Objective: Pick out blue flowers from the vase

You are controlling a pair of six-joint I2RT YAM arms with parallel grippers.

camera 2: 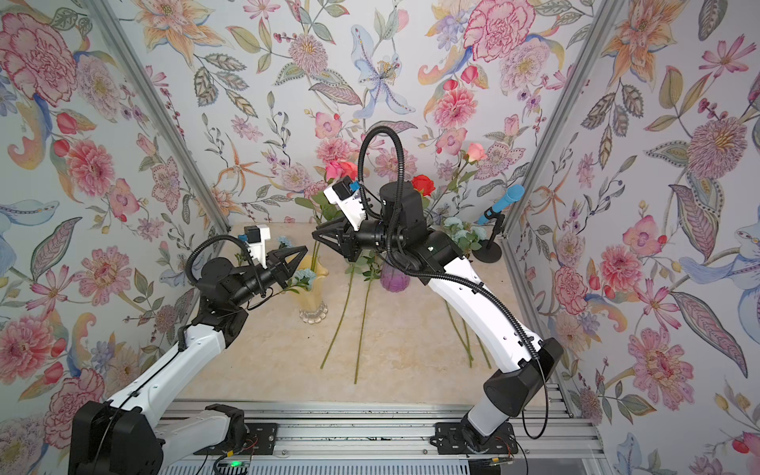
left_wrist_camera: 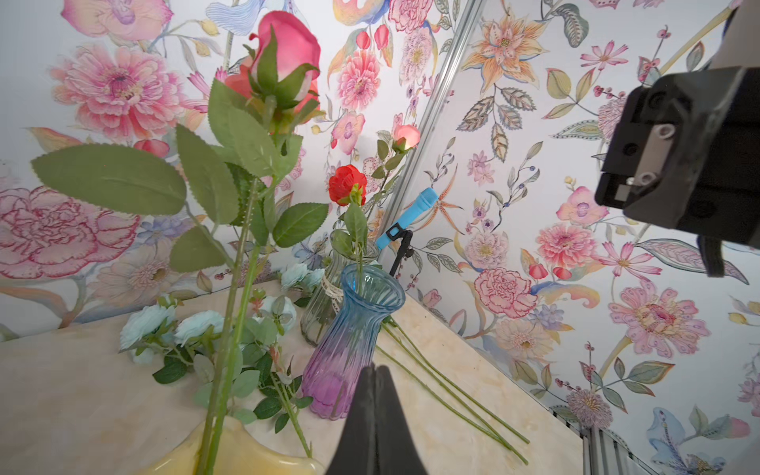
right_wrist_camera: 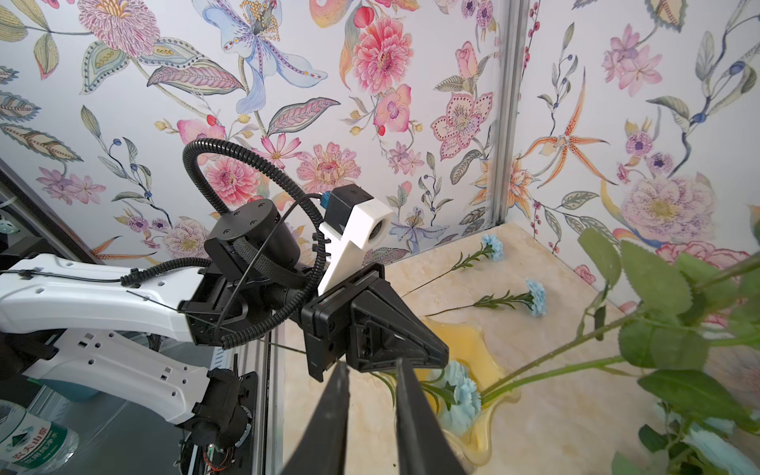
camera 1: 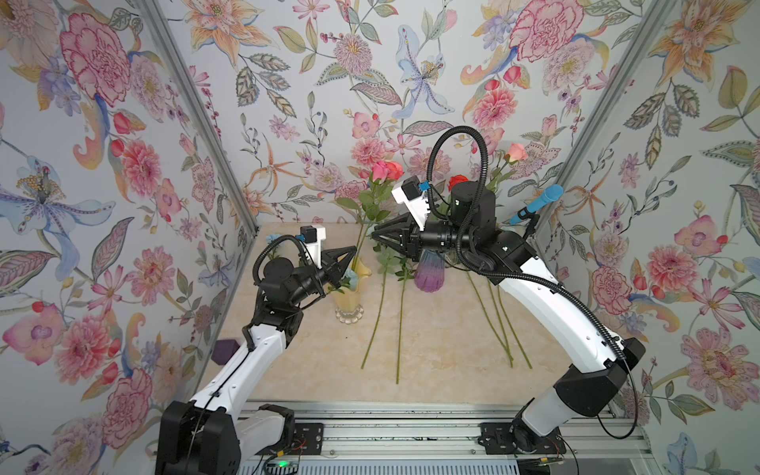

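Observation:
In the right wrist view a blue flower (right_wrist_camera: pixel 460 403) hangs low at the yellow vase (right_wrist_camera: pixel 487 356), with pink-rose stems (camera 1: pixel 362 229) rising beside it. My left gripper (camera 1: pixel 350 251) is shut above the vase, with nothing showing between its fingertips in the left wrist view. Right of it and higher, my right gripper (camera 1: pixel 378 233) points left; its fingertips look slightly apart in the right wrist view, blurred, holding nothing visible. More blue flowers lie on the table behind, at left (right_wrist_camera: pixel 535 297) and beside the purple vase (left_wrist_camera: pixel 146 324).
A purple-blue vase (left_wrist_camera: pixel 340 372) and a clear vase with roses stand right of centre. A blue tube on a stand (camera 1: pixel 538 204) is at the back right. Loose stems lie on the table; the front is mostly bare.

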